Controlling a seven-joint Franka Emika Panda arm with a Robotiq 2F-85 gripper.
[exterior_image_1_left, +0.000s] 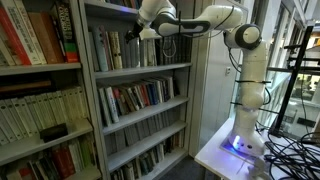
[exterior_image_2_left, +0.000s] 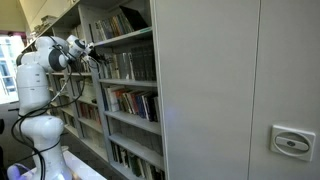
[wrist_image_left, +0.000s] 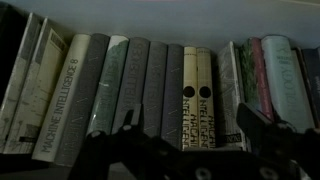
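Note:
A row of upright books fills the shelf in the wrist view. Near its middle stand two cream-coloured volumes with dark lettering, one cream book (wrist_image_left: 190, 95) right beside another cream book (wrist_image_left: 206, 95). To their left are several grey books and a pale spine reading "Machine Intelligence" (wrist_image_left: 62, 98). My gripper is open in front of the row, its dark fingers spread low in the view with the cream books visible between them. No book is held. From outside, the gripper (exterior_image_1_left: 138, 33) appears high up by an upper shelf of the bookcase; contact with the books cannot be told.
Shelf boards (exterior_image_1_left: 140, 71) and side panels bound the space around the books. Lower shelves hold more books (exterior_image_1_left: 145, 95). Another bookcase (exterior_image_1_left: 40, 70) stands to the left. A white table (exterior_image_1_left: 222, 158) is by the arm's base, and a white cabinet (exterior_image_2_left: 210, 90) rises beside the shelves.

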